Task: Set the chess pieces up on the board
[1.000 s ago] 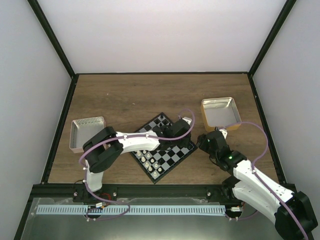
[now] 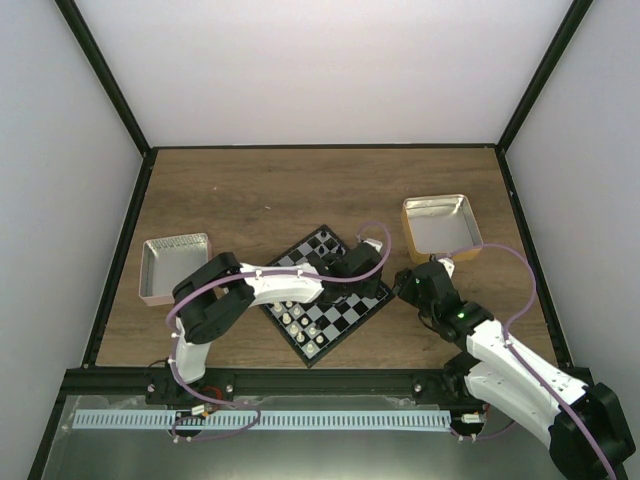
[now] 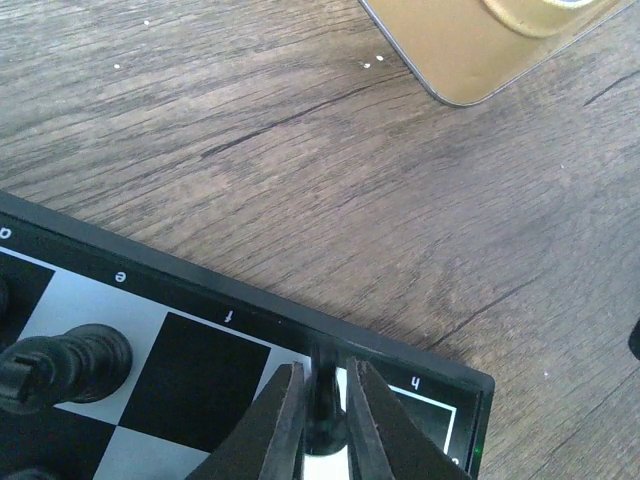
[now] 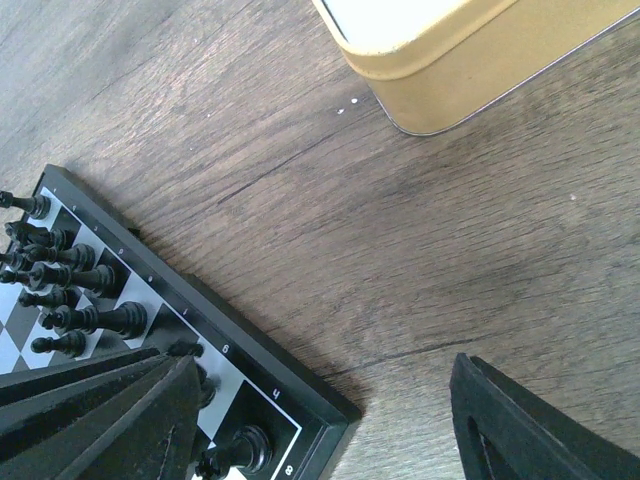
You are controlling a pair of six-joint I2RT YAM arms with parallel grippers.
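Observation:
The chessboard lies mid-table with white pieces along its near-left side and black pieces along its right-hand edge. My left gripper is low over an edge square marked g, around a small dark piece whose grip I cannot make out; a taller black piece stands beside it. In the top view the left arm covers much of the board. My right gripper is open at the board's corner, with nothing clearly between its fingers.
A tan box stands behind the right arm. A pale box sits at the far left. Bare wood lies at the back and between board and tan box.
The left arm has shifted very slightly since one second ago. The right arm has not visibly moved.

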